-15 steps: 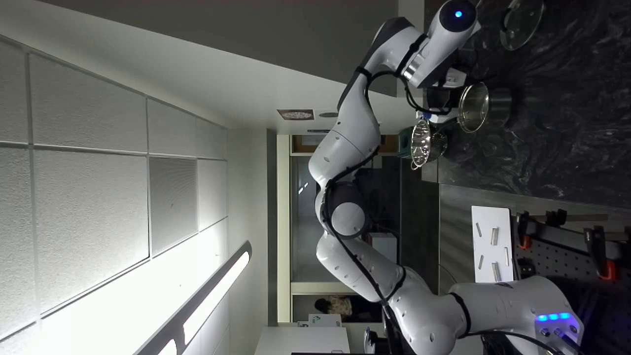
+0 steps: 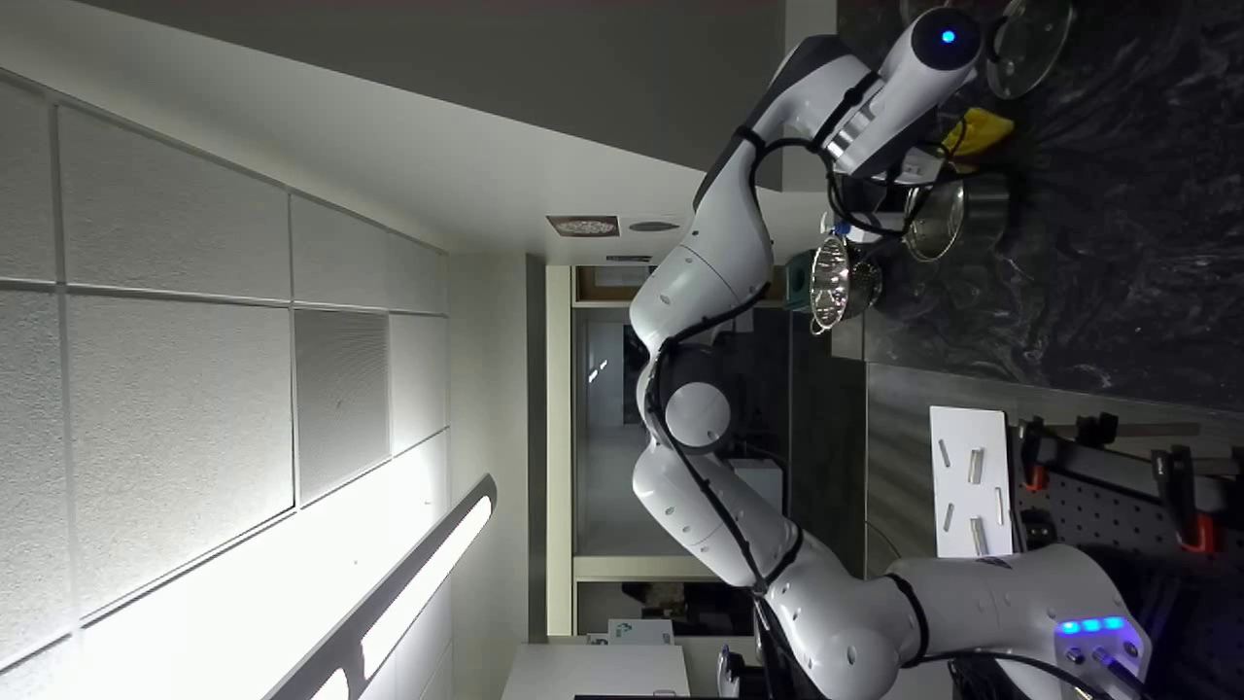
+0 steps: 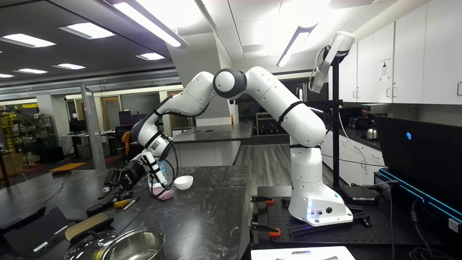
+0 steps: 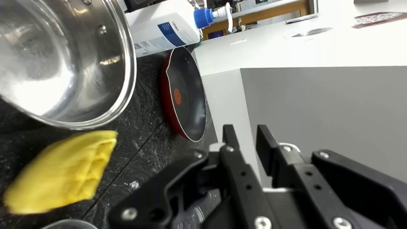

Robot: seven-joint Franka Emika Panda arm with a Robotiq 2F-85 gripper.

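In the wrist view my gripper stands part open, with a clear gap and nothing between its fingers. A yellow cloth (image 4: 57,173), blurred, appears to the left of the fingers, apart from them. Exterior view 1 has the cloth (image 2: 980,130) close by the hand, over the dark counter; whether it rests there I cannot tell. Beside it stands a steel pot (image 4: 87,76), empty as far as its inside shows. The arm reaches out over the counter, and in exterior view 2 the gripper (image 3: 112,184) points down and left.
A dark pan with a red outside (image 4: 187,93) and a white bottle with a blue cap (image 4: 164,30) lie beyond the pot. A metal colander (image 2: 830,284) and a glass lid (image 2: 1032,47) flank the work area. Much of the counter (image 2: 1120,210) is bare.
My arm's hand has moved toward the counter and slightly down in exterior view 1. The yellow cloth now shows beside the hand, where bare counter showed before.
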